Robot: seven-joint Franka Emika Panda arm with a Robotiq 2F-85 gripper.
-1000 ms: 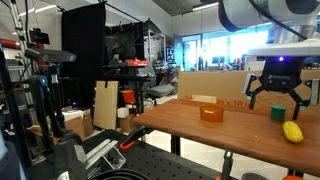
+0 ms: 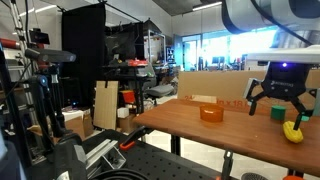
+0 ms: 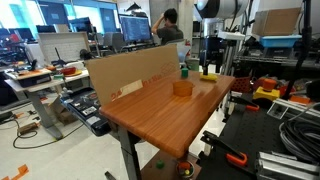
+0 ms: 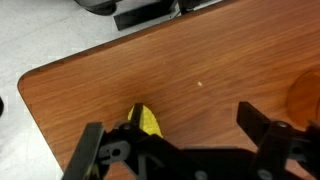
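Note:
A yellow object (image 2: 292,132), rounded and longish, lies on the wooden table (image 2: 180,119) near its right end. In the wrist view the yellow object (image 4: 149,121) shows between my two fingertips, closer to the left one, with its lower part hidden behind the gripper. My gripper (image 2: 278,112) is open above the table and has nothing in its grasp. An orange bowl (image 2: 211,113) stands farther along the table, and the same bowl (image 4: 306,98) is cut off by the right edge of the wrist view.
A green object (image 2: 277,113) stands behind my gripper toward the table's far side. Between the bowl and the yellow object the tabletop is bare. A cardboard panel (image 3: 136,76) rises along one long side of the table.
Since a second ago my open gripper has come down a little and moved slightly right, closer to the yellow object. It is a little lower now than it was about a second ago. The bowl stays put.

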